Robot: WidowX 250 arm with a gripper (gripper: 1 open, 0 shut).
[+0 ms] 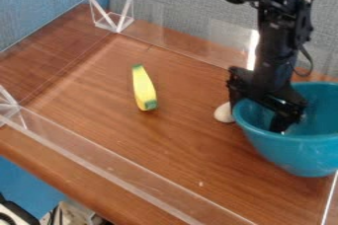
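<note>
The black arm comes down from the top right, its gripper point(260, 96) at the left rim of a large teal bowl point(291, 150), dipping partly inside it; the fingers are open, though their tips are partly hidden by the bowl. A small white object point(223, 112) lies on the table just left of the bowl. A yellow banana-like item point(144, 88) with a green end lies on the middle left of the wooden table.
Clear plastic brackets stand at the back left point(111, 17) and left edge point(8, 111). The table point(119, 150) is clear around the banana and to the front left of the bowl.
</note>
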